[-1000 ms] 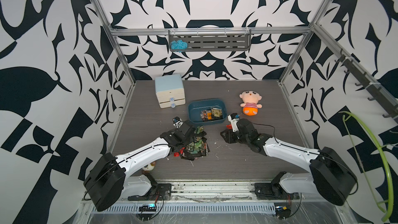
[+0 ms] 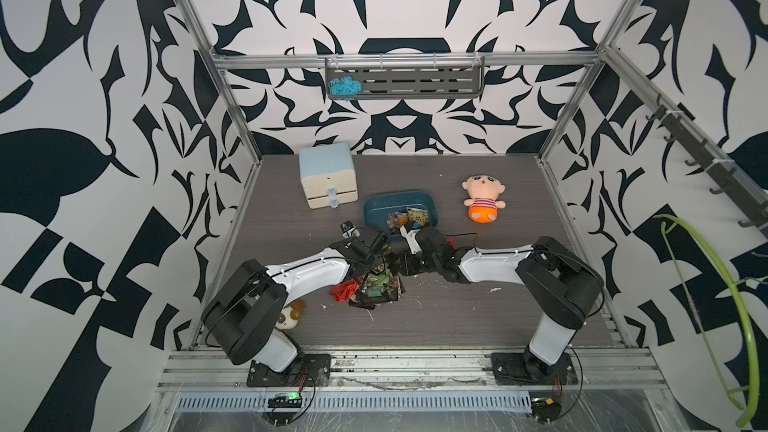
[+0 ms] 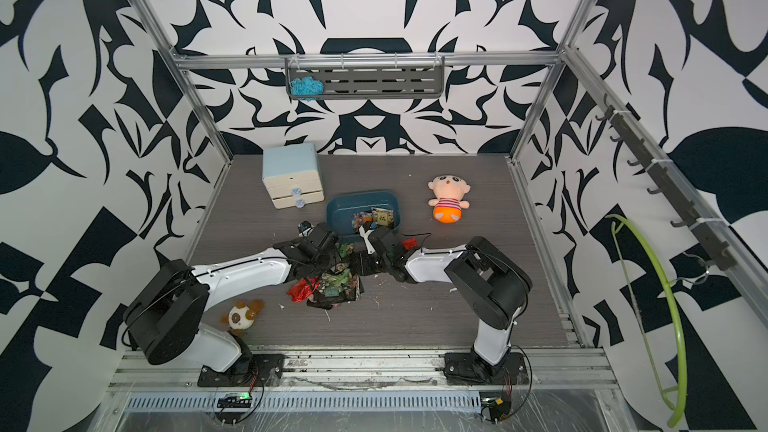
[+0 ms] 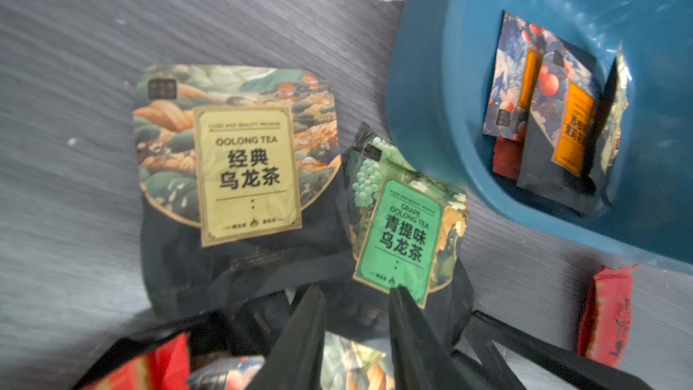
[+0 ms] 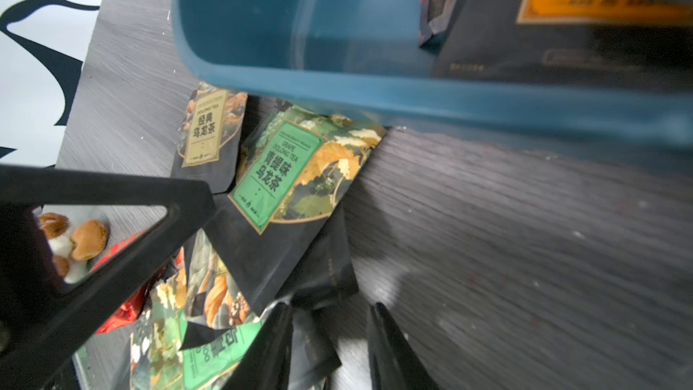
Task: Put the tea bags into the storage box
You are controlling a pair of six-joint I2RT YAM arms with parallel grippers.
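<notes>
The storage box is a teal open bin, with several tea bags inside. A yellow-label oolong tea bag and a green-label grape one lie on the table against or near the box's front. More tea bags overlap in a pile below them. My left gripper is over this pile, fingers apart and nothing visible between them. From the other side, my right gripper hovers by the pile's right edge, its fingers also parted and empty. The arms partly cover the pile in the top views.
A red packet lies right of the pile, in front of the box. Another red packet is at its left. A brown-and-white plush, a drawer cabinet and a pink doll stand around. Both arms are close together.
My right gripper has come left from beyond the box's right corner to the pile. My left gripper has shifted slightly to the right over the tea bags.
</notes>
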